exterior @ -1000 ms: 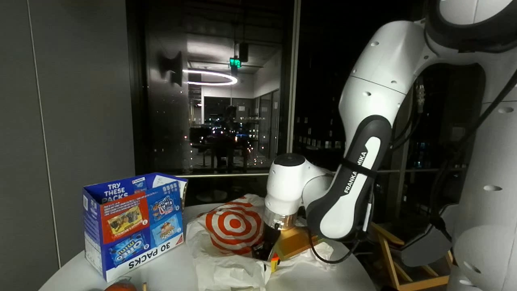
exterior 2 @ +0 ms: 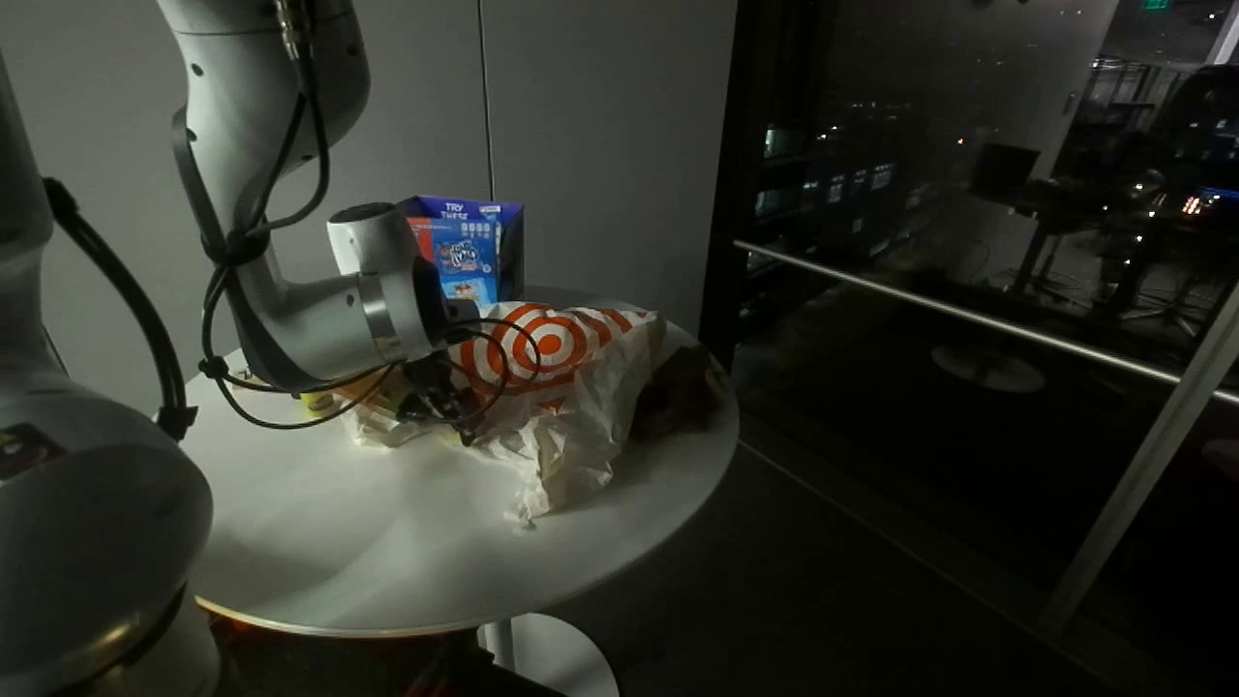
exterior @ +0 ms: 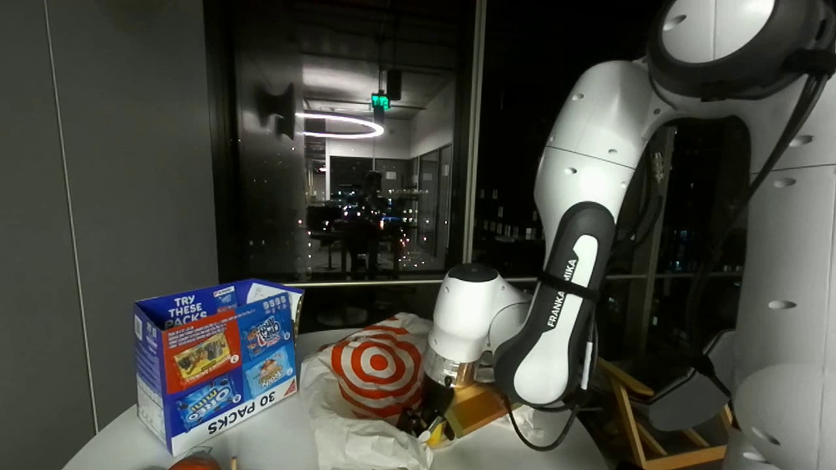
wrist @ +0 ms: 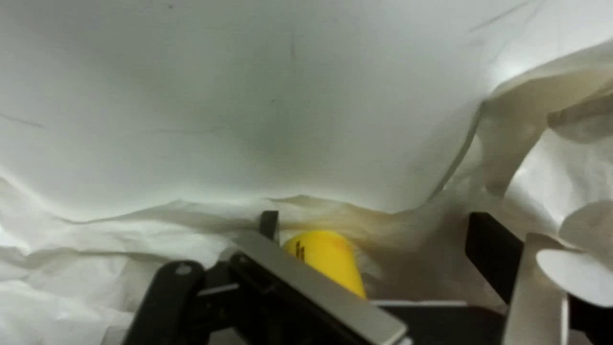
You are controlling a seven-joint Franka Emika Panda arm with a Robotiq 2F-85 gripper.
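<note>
My gripper is open, its two fingers wide apart, low over crumpled white paper in the wrist view. A yellow object [wrist: 330, 258] with small dark print shows between them, nearer the left finger and partly hidden by it. Whether anything touches it, I cannot tell. From exterior view 1, my gripper is down at the table beside a white bag [exterior: 376, 368] with a red bullseye, and a bit of yellow shows at its fingers. The arm blocks much of this spot in exterior view 2, where the bag [exterior 2: 548, 345] lies crumpled.
An open blue snack box [exterior: 227, 364] stands at the table's left. Right behind the gripper is an orange-brown block-like thing [exterior: 479, 407]. Something red-orange [exterior: 196, 463] peeks in at the bottom edge. Bare white tabletop [exterior 2: 337, 523] lies in front of the bag.
The arm has come lower, with the hand closer to the table and the yellow object. That object now shows less red and looks slightly shifted. Box and bag look about the same.
</note>
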